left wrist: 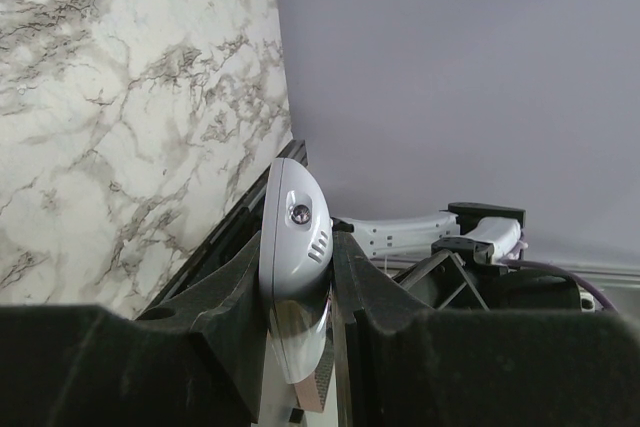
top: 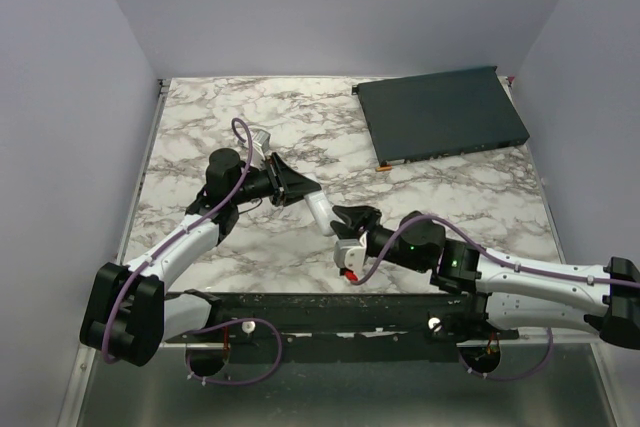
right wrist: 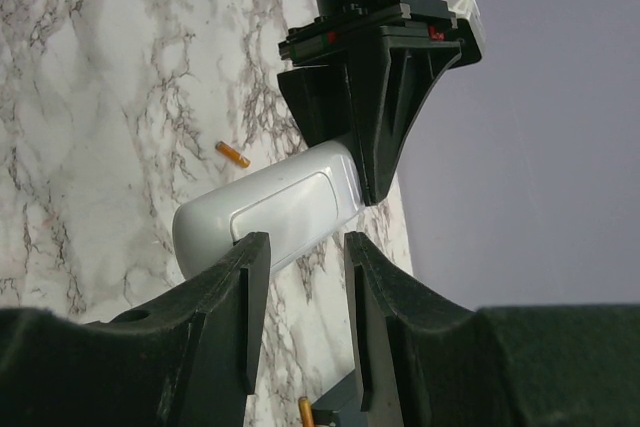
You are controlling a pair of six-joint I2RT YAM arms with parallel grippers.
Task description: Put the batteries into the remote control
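A white remote control (top: pixel 322 213) is held tilted above the table, with my left gripper (top: pixel 312 188) shut on its far end. In the left wrist view, the remote (left wrist: pixel 297 257) stands between the black fingers, a small round dark spot and slots on its end. My right gripper (top: pixel 340 223) is close by the remote's near end. In the right wrist view, the right gripper's fingertips (right wrist: pixel 258 243) show a gap; one overlaps the remote (right wrist: pixel 285 202) below a closed-looking panel outline. Whether they grip it cannot be told. A small orange battery-like piece (right wrist: pixel 233 154) lies on the table.
A large dark panel (top: pixel 440 115) lies at the back right, with a small orange-and-dark piece (top: pixel 384 168) by its front edge. The same orange piece (right wrist: pixel 305 410) by the panel's edge shows low in the right wrist view. The marble table (top: pixel 200 112) is bare at the back left.
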